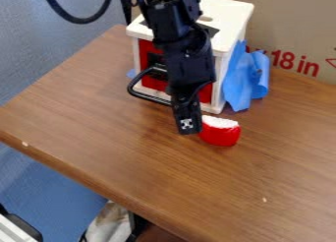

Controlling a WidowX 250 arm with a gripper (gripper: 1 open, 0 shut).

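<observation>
A black robot arm reaches down from the top, its gripper (187,122) low over the wooden table, just left of a red object with a white top (219,133). Whether its fingers are open or shut does not show. Behind it stands a white wooden structure (218,15) with red panels, partly hidden by the arm.
A crumpled blue cloth (245,81) lies against the right of the white structure. A cardboard sheet (296,30) stands at the back. The table (157,187) is clear at the front and left; its left edge drops to a blue surface.
</observation>
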